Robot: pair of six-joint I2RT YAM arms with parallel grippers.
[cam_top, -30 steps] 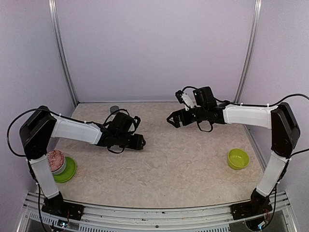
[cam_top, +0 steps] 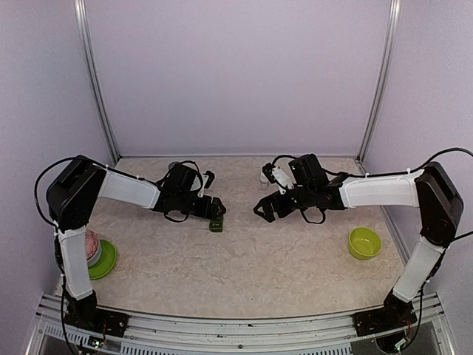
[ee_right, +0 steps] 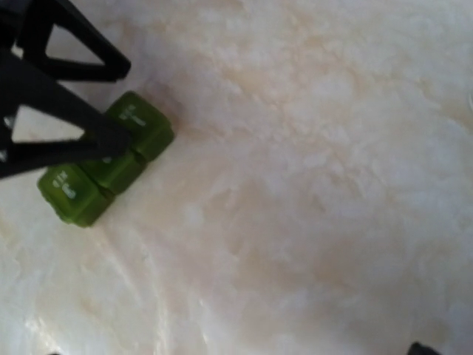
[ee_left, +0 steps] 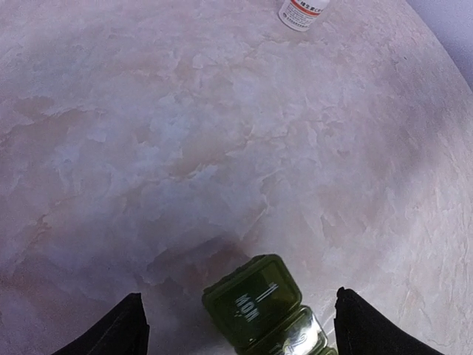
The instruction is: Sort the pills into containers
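Observation:
The dark green pill box (cam_top: 216, 226) lies mid-table, left of centre, its far part covered by my left gripper (cam_top: 216, 209). In the left wrist view the lettered end of the box (ee_left: 251, 299) sits between the spread fingers, with gaps on both sides. The right wrist view shows several lidded compartments of the box (ee_right: 144, 122), partly behind the black left fingers. My right gripper (cam_top: 264, 213) is open over bare table, right of the box. A white bottle (ee_left: 299, 10) with an orange-and-white label stands farther back. No loose pills can be made out.
A yellow-green bowl (cam_top: 364, 242) sits at the right. On the left are a green plate (cam_top: 108, 260) and a bowl of pink stuff (cam_top: 92, 245), partly behind the left arm. The front middle of the table is clear.
My left gripper moved back a little. My right gripper came toward the front.

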